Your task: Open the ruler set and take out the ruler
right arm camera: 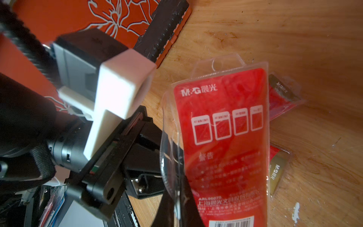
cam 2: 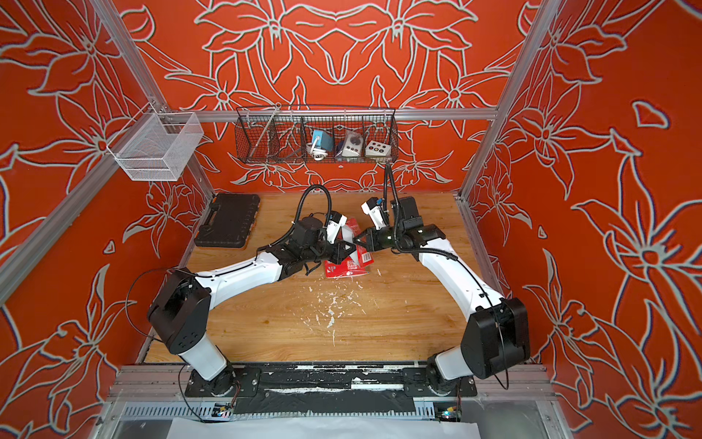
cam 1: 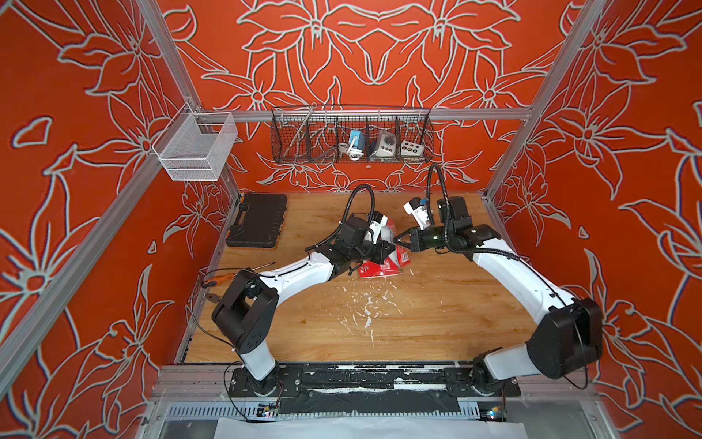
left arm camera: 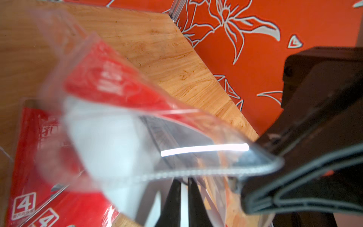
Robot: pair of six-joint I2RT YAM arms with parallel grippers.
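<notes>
The ruler set, a clear plastic sleeve with a red printed panel, is held up off the table between the two grippers. In the left wrist view its clear film bulges open into a wide gap, and its red panel folds away to the left. My left gripper is shut on the film at the bottom of that view. At the sleeve's clear side edge, my right gripper is shut with film between its fingers. From above, both arms cover much of the set. I cannot make out the ruler clearly.
Other red packs with gold labels lie on the wooden table below the sleeve. A black case is at the back left, with a screwdriver nearer the left arm. The table's right side is clear.
</notes>
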